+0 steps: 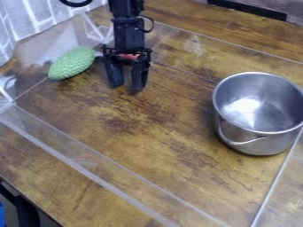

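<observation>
My black gripper (126, 74) hangs low over the wooden table at the upper middle, fingers pointing down. Behind it a small red object (126, 57) is partly hidden by the gripper; whether it is held cannot be told. A green bumpy object (71, 64), like a corn cob or gourd, lies to the left of the gripper. A steel pot (256, 113) with a handle stands at the right.
A clear plastic edge (83, 162) runs round the wooden work surface (142, 133). The middle and front of the table are clear. A white cloth (18, 44) is at the upper left.
</observation>
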